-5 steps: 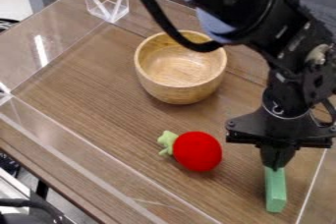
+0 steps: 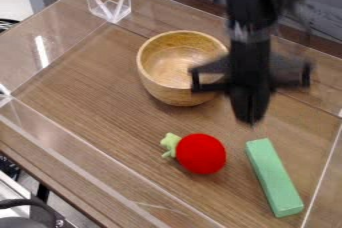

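Observation:
The dark gripper (image 2: 234, 87) is raised over the right part of the wooden table, beside a tan bowl (image 2: 167, 62); its fingers are blurred, and nothing shows held in it. A red tomato-like toy (image 2: 201, 154) with a green stem lies at the lower middle, and a green bar (image 2: 273, 178) lies at the lower right, both clear of the gripper.
A clear plastic container (image 2: 111, 2) stands at the back left. The table's left half (image 2: 67, 112) is mostly bare. A dark edge and cables run along the lower left.
The gripper has risen and moved back from low over the green bar, where it was about a second ago, uncovering it.

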